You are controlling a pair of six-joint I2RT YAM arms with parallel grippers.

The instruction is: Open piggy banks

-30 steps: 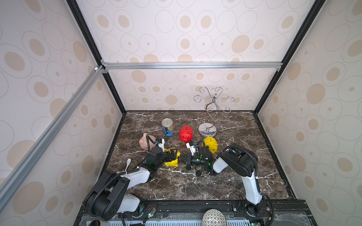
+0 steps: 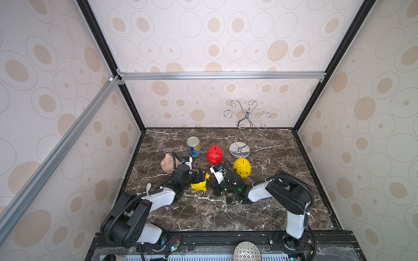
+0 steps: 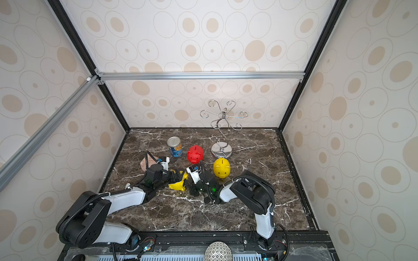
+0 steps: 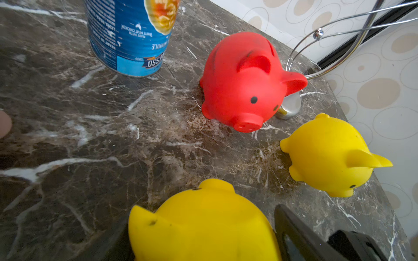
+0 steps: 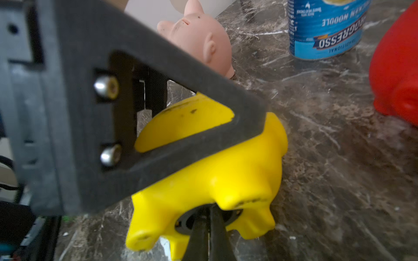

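Observation:
A yellow piggy bank (image 2: 199, 184) (image 5: 243, 165) lies tipped at front centre, belly toward my right gripper. My left gripper (image 2: 199, 176) stands open around it; in the left wrist view the pig's body (image 4: 202, 224) is between the fingers. My right gripper is shut, its tips at the dark round plug in the pig's belly. A red piggy bank (image 2: 214, 154) stands behind, a second yellow one (image 2: 242, 168) to the right, and a pink one (image 5: 211, 34) on the left, partly hidden by the left arm.
A soup can (image 2: 193, 147) stands at the back, and a wire stand (image 2: 239, 149) with curled arms behind the yellow pig. A spoon (image 2: 148, 188) lies at the left. Dark round pieces (image 2: 229, 199) lie below the right gripper. The table's front is fairly clear.
My left arm and the tipped yellow pig have moved slightly.

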